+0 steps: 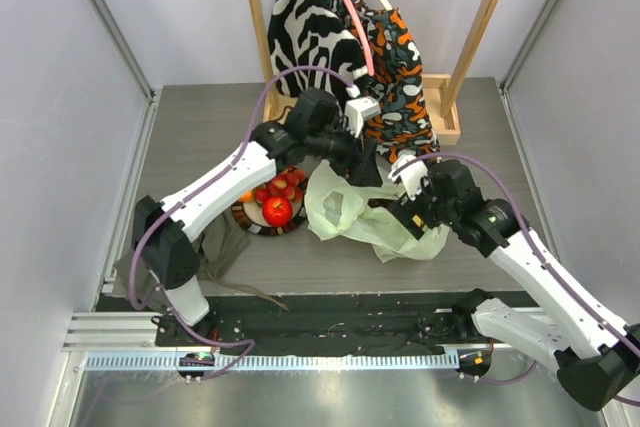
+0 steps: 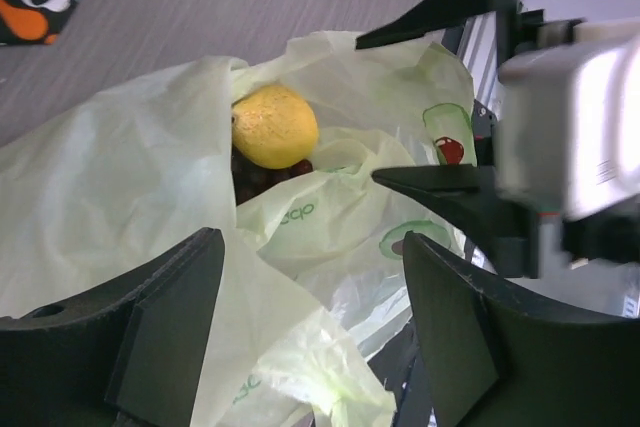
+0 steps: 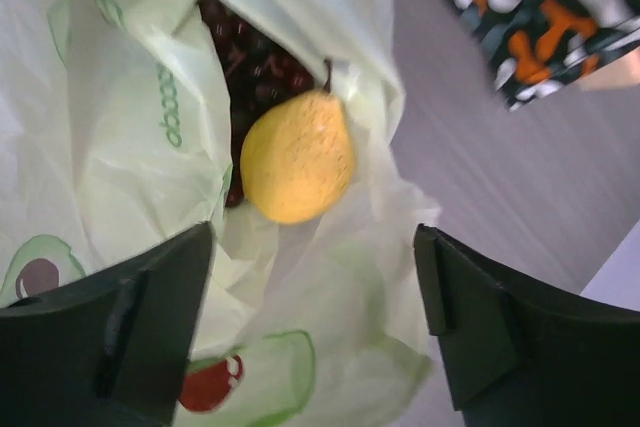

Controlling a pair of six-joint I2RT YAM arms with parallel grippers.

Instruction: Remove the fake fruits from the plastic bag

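The crumpled pale plastic bag (image 1: 340, 217) lies open under both grippers. Inside it a yellow fake fruit (image 2: 275, 127) and dark red fruits (image 3: 260, 67) show among the folds. My left gripper (image 1: 355, 172) hangs over the bag, its fingers apart with no fruit between them. My right gripper (image 1: 405, 212) is low over the bag's right part, open; its fingertips (image 3: 160, 307) straddle bag folds below the yellow fruit. In the left wrist view the right gripper is beside the bag, fingers spread.
A striped plate with red and orange fruits (image 1: 276, 211) lies to the left, beside an olive cloth bag (image 1: 215, 247). Patterned clothes (image 1: 395, 87) hang on hangers from a wooden rack behind. Grey table is clear at front centre and far right.
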